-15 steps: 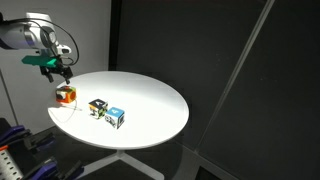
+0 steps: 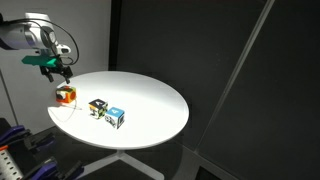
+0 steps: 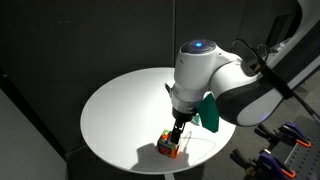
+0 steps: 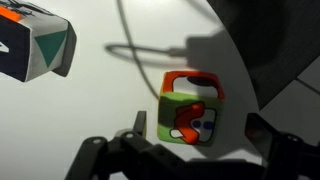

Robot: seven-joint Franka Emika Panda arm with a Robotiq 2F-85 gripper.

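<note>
A cube with green, red and white picture faces [image 4: 188, 118] lies on the table below my gripper, between the spread fingers in the wrist view. The fingers stand open, holding nothing. Exterior view 1 has the gripper [image 2: 59, 76] a little above this cube [image 2: 66, 94], near the table's left edge. The same cube [image 3: 168, 146] shows by the near edge in exterior view 2, where the arm covers part of the scene.
Two more picture cubes, a dark multicoloured one [image 2: 97, 107] and a blue-and-white one [image 2: 115, 118], stand close together towards the table's front. The rest of the white round table [image 2: 150, 92] is bare. Its edge runs close to the green-faced cube.
</note>
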